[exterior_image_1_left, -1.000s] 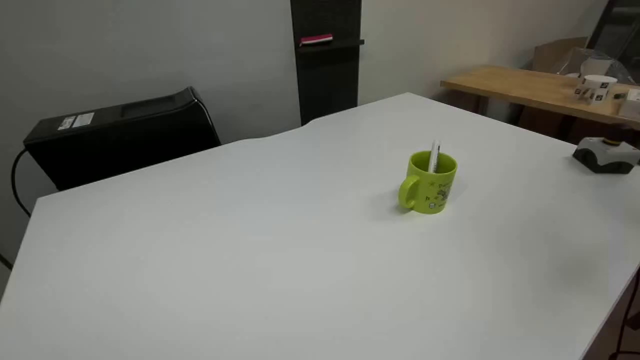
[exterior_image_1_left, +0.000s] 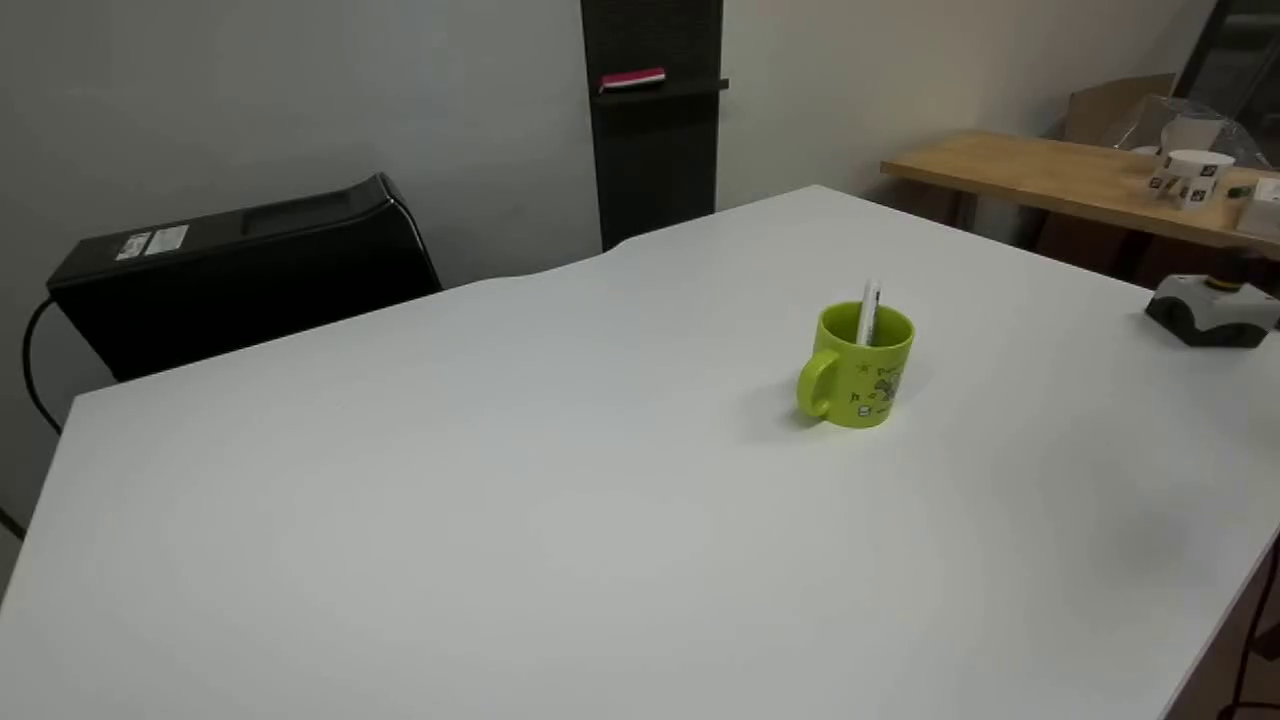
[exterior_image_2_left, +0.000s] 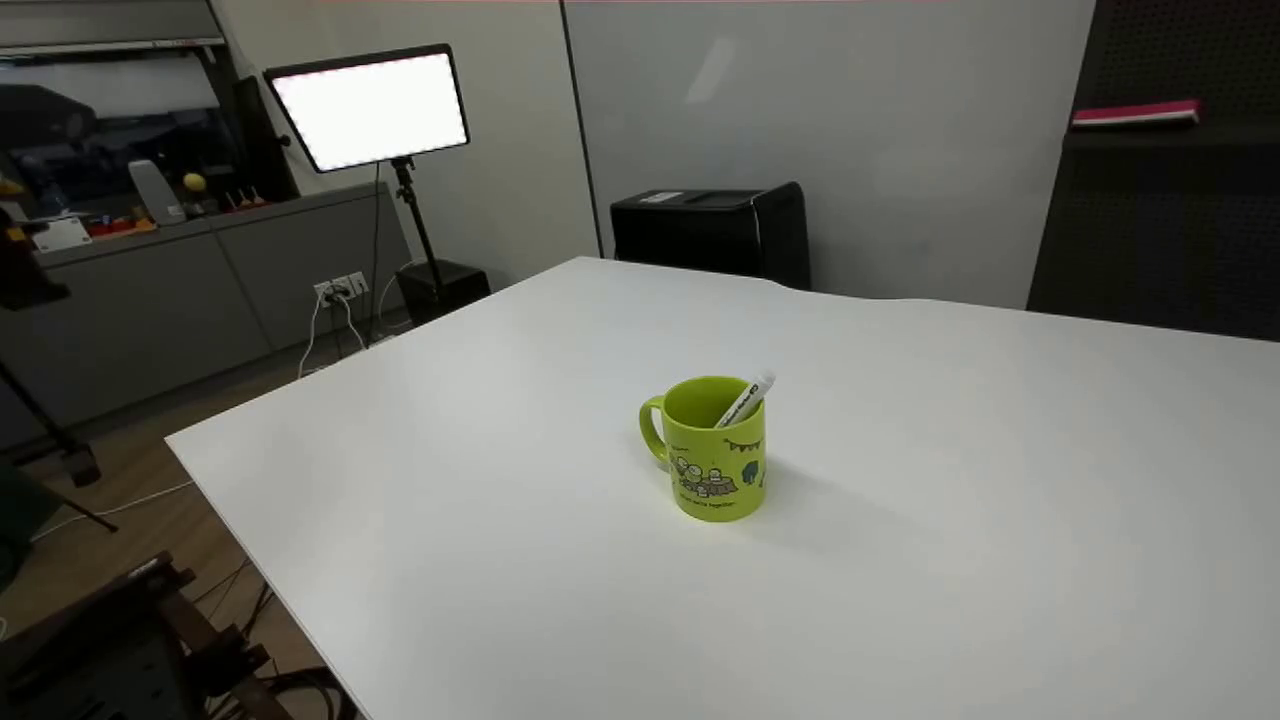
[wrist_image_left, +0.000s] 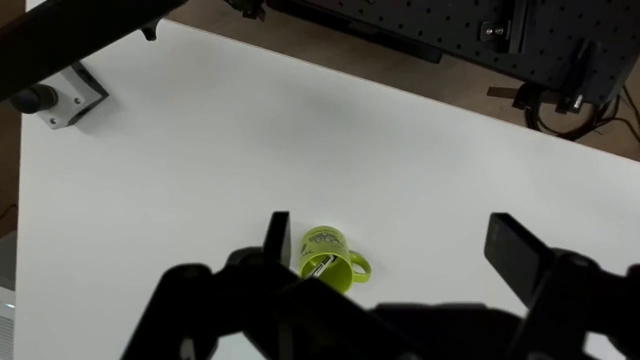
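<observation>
An upright lime-green mug (exterior_image_1_left: 861, 378) with printed drawings stands on the white table. A white marker (exterior_image_2_left: 746, 398) leans inside it, one end sticking out above the rim. From above, the wrist view shows the mug (wrist_image_left: 325, 240) with its handle to the right and the marker (wrist_image_left: 322, 266) within; part of the rim is hidden by the gripper's dark body. My gripper is open, its fingers wide apart and nothing held between them. It hangs above the table, apart from the mug, which appears close to the left finger. Neither exterior view shows the gripper.
The white table (exterior_image_1_left: 480, 480) is mostly bare around the mug. A grey-and-black device with a black knob (exterior_image_1_left: 1214, 310) sits at the table's right edge. Behind the far edge stands a black box-shaped unit (exterior_image_2_left: 714, 232). A wooden side table (exterior_image_1_left: 1020, 168) holds cups at the back right.
</observation>
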